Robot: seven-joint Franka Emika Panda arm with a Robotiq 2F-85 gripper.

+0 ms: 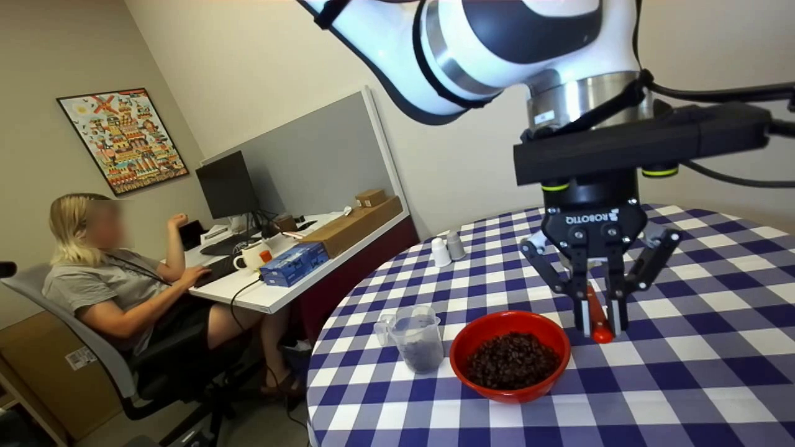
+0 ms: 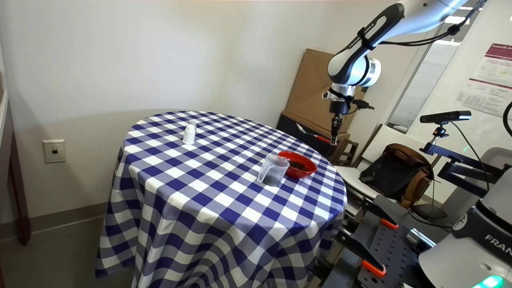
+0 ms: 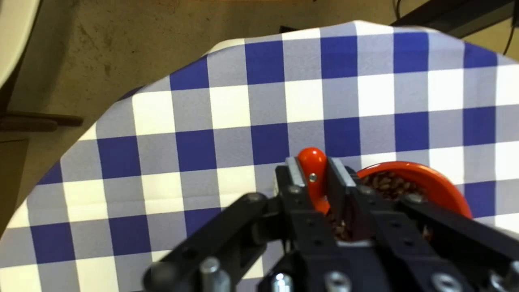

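Observation:
A utensil with a red handle is held between the fingers of my gripper, which is shut on it. In exterior view 2 the utensil's slim shaft points off to the left, away from the fingers, and the whole thing hangs above the table's far right side. The rounded red handle end shows between the pads in the wrist view. A red bowl of dark beans stands on the table, left of the gripper in exterior view 1. In the wrist view, the fingers partly cover the bowl.
Left of the bowl in exterior view 1 is a clear measuring cup with a handle. Two small shakers, one white and one grey, stand farther back. The checked tablecloth is clear to the right. A person sits at a desk at the left.

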